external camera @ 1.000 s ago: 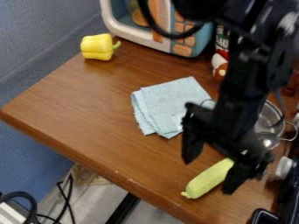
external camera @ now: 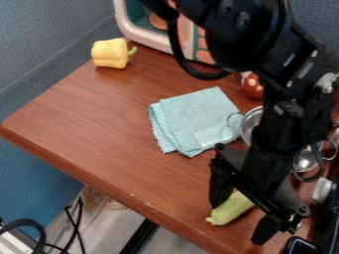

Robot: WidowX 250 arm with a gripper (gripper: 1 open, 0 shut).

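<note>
My black gripper (external camera: 245, 198) is low at the front right of the wooden table, its fingers on either side of a pale green, elongated vegetable (external camera: 225, 211), whose far part is hidden under the gripper. Whether the fingers are closed on it I cannot tell. A folded light blue cloth (external camera: 185, 121) lies just behind and to the left.
A yellow pepper (external camera: 111, 53) sits at the back left. A red object (external camera: 252, 84), a toy oven (external camera: 146, 25) and metal utensils are behind the arm, partly hidden by it. The left of the table (external camera: 93, 124) is otherwise clear.
The gripper has moved down over the green vegetable, covering more of it. The vegetable shows no clear movement.
</note>
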